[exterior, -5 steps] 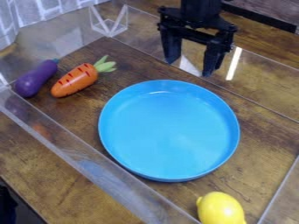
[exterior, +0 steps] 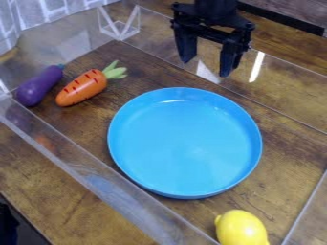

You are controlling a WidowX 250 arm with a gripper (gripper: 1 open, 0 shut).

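My black gripper (exterior: 208, 53) hangs at the top centre over the wooden tray floor, its two fingers apart with nothing between them. Below it lies a round blue plate (exterior: 185, 142), empty. A plush carrot (exterior: 84, 86) with a green top lies left of the plate, and a purple eggplant (exterior: 38, 85) lies further left. A yellow lemon-like toy (exterior: 240, 228) sits at the bottom right, apart from the plate.
Clear plastic walls run along the left and right of the wooden area. Bare wood (exterior: 288, 124) shows right of the plate and between the carrot and my gripper.
My gripper has shifted slightly up and to the left. The plate and toys have not moved.
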